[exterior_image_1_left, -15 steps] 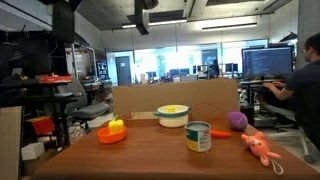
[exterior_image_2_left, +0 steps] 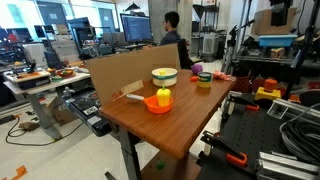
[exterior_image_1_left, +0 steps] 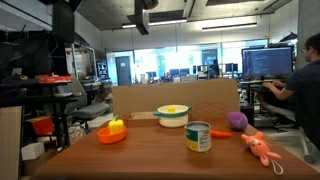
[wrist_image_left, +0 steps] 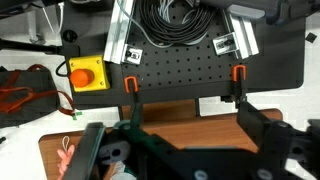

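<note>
In the wrist view, the gripper is open, its dark fingers far apart with nothing between them. It hangs above the table's near edge and the robot's black base plate. On the brown table (exterior_image_1_left: 150, 160) stands a white pot (exterior_image_1_left: 172, 117) with a blue-green rim and something yellow inside. To its left, an orange bowl (exterior_image_1_left: 108, 137) holds a yellow object (exterior_image_1_left: 116, 126). A labelled can (exterior_image_1_left: 198, 138) stands right of centre. Beyond it are a purple round object (exterior_image_1_left: 237, 121) and a reddish-pink soft toy (exterior_image_1_left: 262, 148). No object touches the gripper.
A tall cardboard panel (exterior_image_2_left: 115, 78) borders the table's far side. The table's near middle is clear. Beside the base sits a yellow box with an orange button (wrist_image_left: 82, 78); coiled cables (wrist_image_left: 175, 18) lie on the plate. A person (exterior_image_1_left: 307, 85) sits at a desk behind.
</note>
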